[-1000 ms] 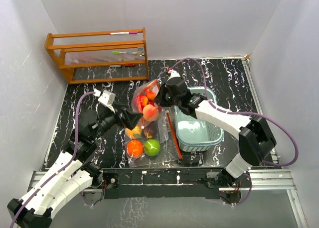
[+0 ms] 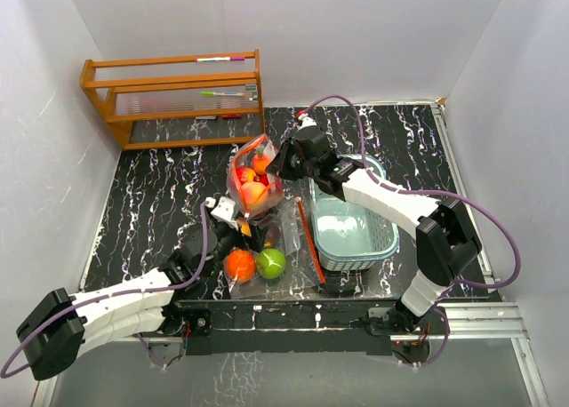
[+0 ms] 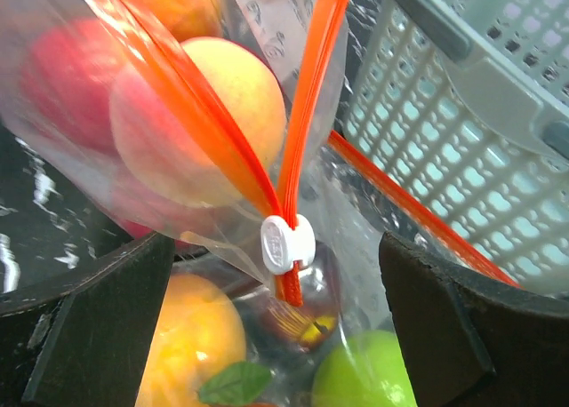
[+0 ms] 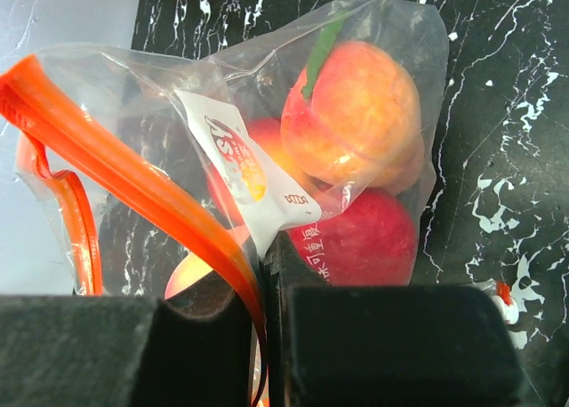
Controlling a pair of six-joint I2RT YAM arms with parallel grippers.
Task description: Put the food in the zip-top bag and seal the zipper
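A clear zip bag with an orange zipper band [image 2: 235, 183] holds several peach-like fruits [image 2: 254, 194] near the middle of the table. In the right wrist view my right gripper is shut on the bag's edge, by the orange band [image 4: 151, 198] and a white label [image 4: 238, 163]. The zipper mouth gapes there. My left gripper is open, its fingers [image 3: 84, 327] on either side of the white zipper slider [image 3: 287, 244] without visibly touching it. At the slider the two orange strips meet; beyond it they spread apart.
A second clear bag with an orange fruit [image 2: 240, 266] and a green one [image 2: 270, 263] lies flat in front, its orange zipper [image 2: 309, 243] alongside the empty pale basket [image 2: 356, 234]. A wooden rack [image 2: 178, 100] stands at the back left.
My left arm has swung down and toward the front, bringing its gripper to the bag's near end. The held bag has shifted slightly left with the right gripper.
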